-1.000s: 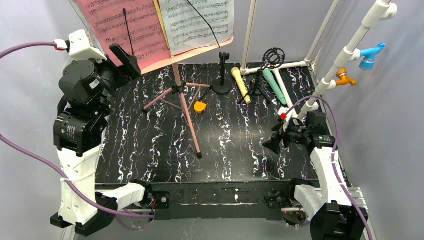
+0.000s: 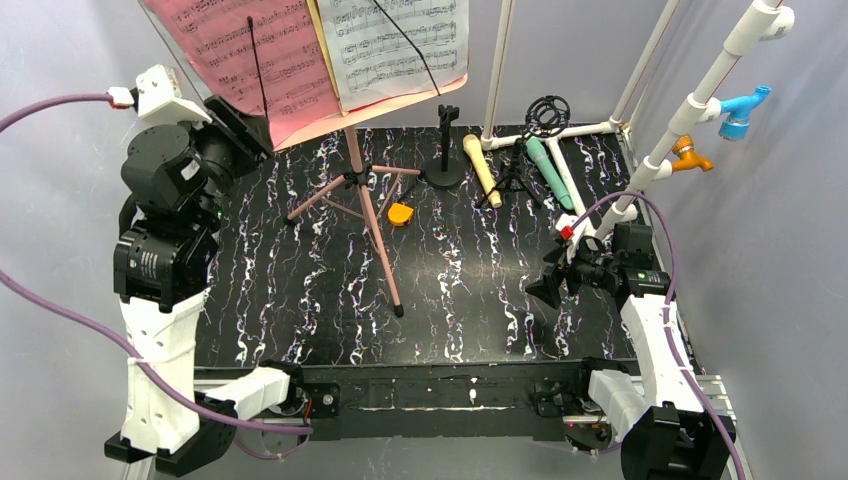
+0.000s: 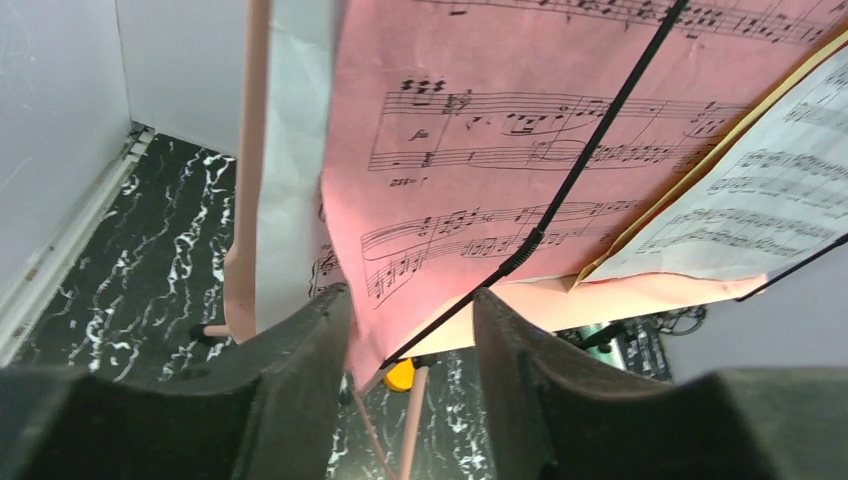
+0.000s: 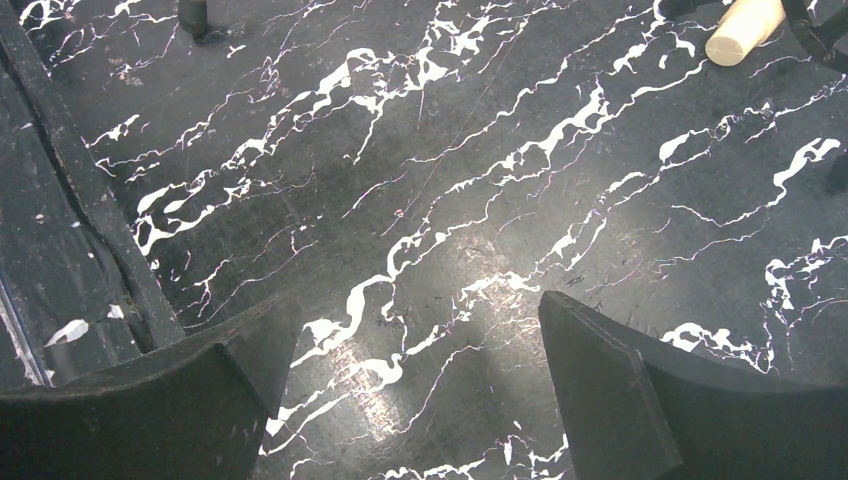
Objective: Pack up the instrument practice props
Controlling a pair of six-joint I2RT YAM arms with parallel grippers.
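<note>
Pink sheet music (image 2: 290,90) and white sheet music (image 2: 400,50) rest on a music stand with a pinkish ledge (image 2: 380,112) and tripod legs (image 2: 378,250). Thin black holding rods cross the pages. At the stand's left lower corner is my left gripper, its fingers partly apart. Between them, in the left wrist view, appear the pink sheet's lower corner and the lower end of a black rod (image 3: 520,255); whether they are inside the fingers or beyond, I cannot tell. Over bare floor at the right, my right gripper is open and empty.
Behind the stand's legs are a black round-based stand (image 2: 443,172), a yellow microphone (image 2: 482,170), a green microphone (image 2: 548,172) and a small black tripod (image 2: 513,175). An orange tape measure (image 2: 400,214) lies by the legs. White pipes (image 2: 690,115) rise at right. The front floor is clear.
The left gripper's fingers have drawn closer together at the pink sheet's corner, and the left arm has shifted slightly. The right arm and the props have stayed put.
</note>
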